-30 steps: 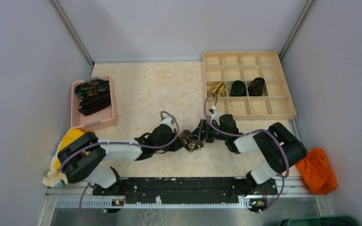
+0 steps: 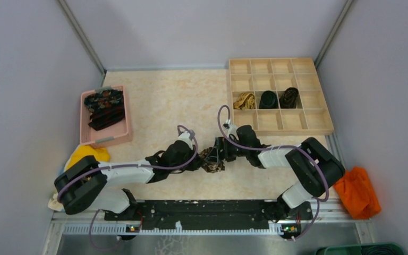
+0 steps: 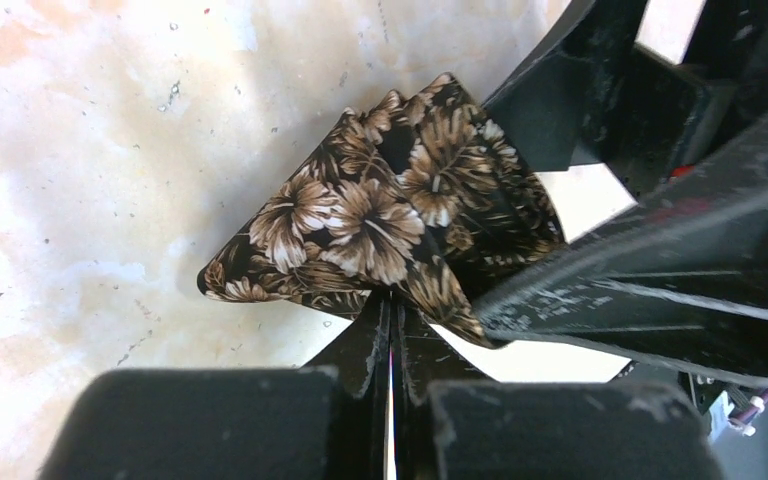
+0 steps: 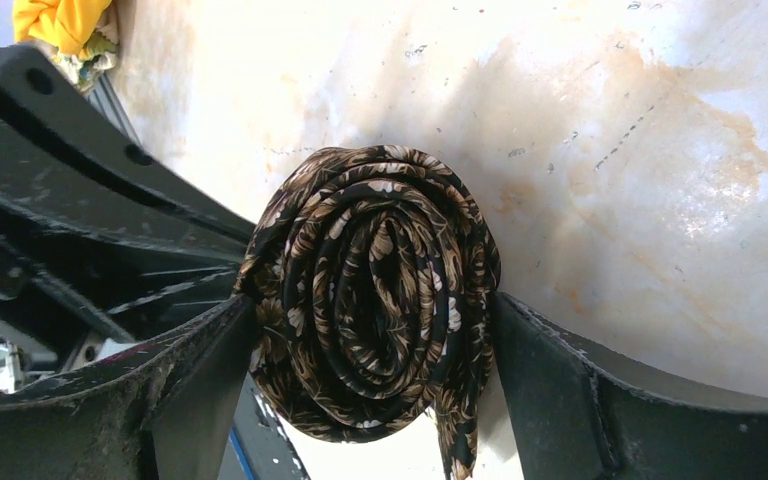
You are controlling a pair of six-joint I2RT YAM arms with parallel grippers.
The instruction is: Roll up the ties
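A dark tie with brown and white flowers [image 2: 213,167] lies rolled on the table between both grippers. Its spiral end [image 4: 385,290] faces the right wrist camera, with a short tail hanging loose at the bottom. My right gripper is open, one finger [image 4: 550,370] on each side of the roll. In the left wrist view, my left gripper is shut, its tips at the near edge of the rolled tie [image 3: 370,220]. Nothing shows between its fingers; the tie partly covers the very tips.
A wooden tray of compartments [image 2: 292,132] at back right holds several rolls in one row. At left, a pink bin [image 2: 118,139] contains folded dark ties. Yellow cloth [image 2: 87,154] lies by the left arm, orange cloth [image 2: 358,192] at far right. Back-centre table is bare.
My right gripper has come left and closer around the tie. The left gripper and the rolled tie have shifted slightly left.
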